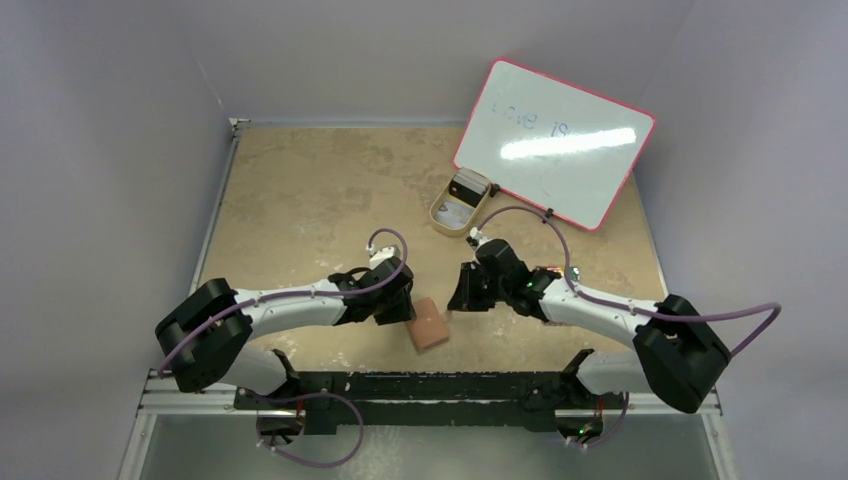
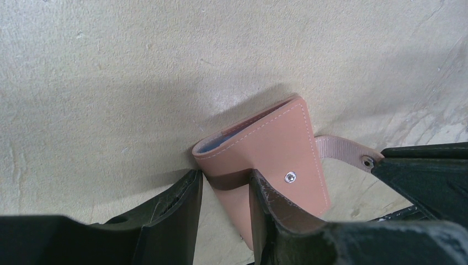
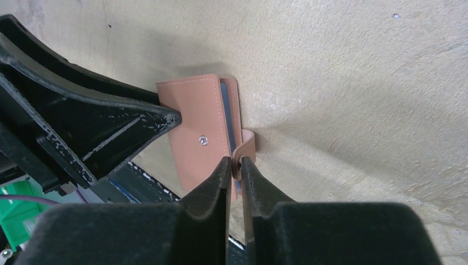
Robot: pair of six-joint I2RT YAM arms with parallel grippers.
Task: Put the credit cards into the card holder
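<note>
The pink card holder (image 1: 429, 325) lies on the table between my two grippers. In the left wrist view its upper edge gapes, showing a blue-grey inside. My left gripper holds the holder by its left edge, one finger beside that edge and the other over its front face. My right gripper has its fingertips close together, with the snap end of the holder's raised strap (image 3: 246, 146) between them. In the top view, the credit cards (image 1: 467, 188) stand in a small tan box (image 1: 437, 219) farther back.
A red-edged whiteboard (image 1: 560, 140) leans at the back right, close behind the box. Partly hidden under the right arm lies a small colourful item (image 1: 571, 272). The left and back-left parts of the table are clear.
</note>
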